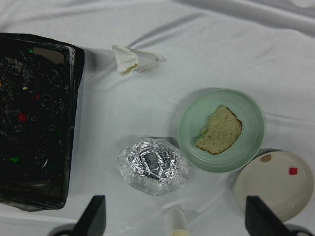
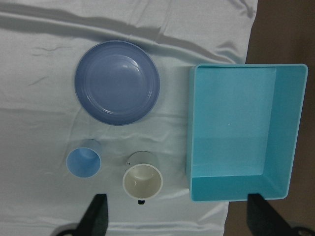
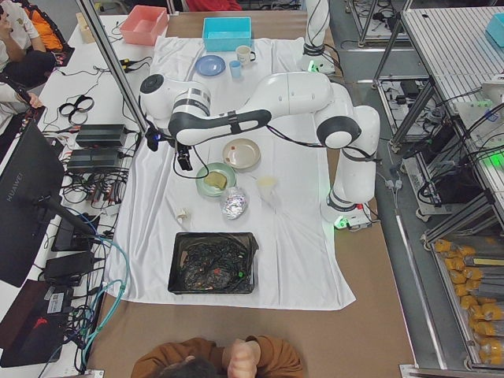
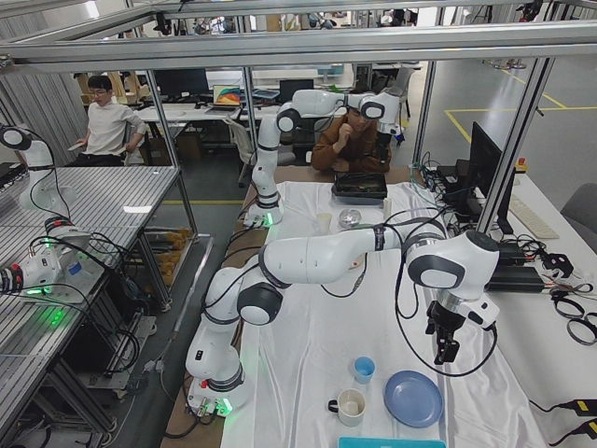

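Note:
My left gripper hangs open above a green plate (image 1: 192, 142) holding a bread slice (image 1: 219, 130), a crumpled foil ball (image 1: 152, 164), a crumpled paper cup (image 1: 135, 60), a pale cup (image 1: 174, 221) and a beige plate (image 1: 273, 187) with small scraps. A black bin (image 1: 69, 123) lined with dark plastic is at left in that view. My right gripper is open over the other end of the table, above a blue plate (image 2: 117, 83), a blue cup (image 2: 83, 161), a white mug (image 2: 142, 179) and a turquoise bin (image 2: 246, 123).
A person (image 4: 350, 140) in brown is at the table's end beside the black bin. Monitors, cables and equipment line one side; metal frames stand on the other. White cloth (image 3: 299, 268) has bare room around the items.

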